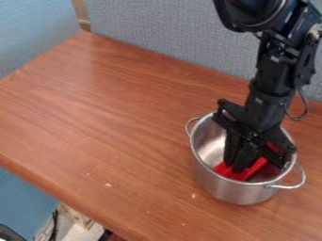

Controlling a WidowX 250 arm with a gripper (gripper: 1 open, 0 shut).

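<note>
My black gripper (247, 132) reaches down into a silver two-handled pot (233, 190) at the right of the table. Inside the pot a red object (240, 172) lies low, largely covered by the gripper. The fingertips are dark and overlap the red object, so whether they are shut on it cannot be told.
The wooden table (94, 122) is bare to the left and behind the pot. Grey padded panels stand along the back and left. The table's near left edge drops away to a blue floor.
</note>
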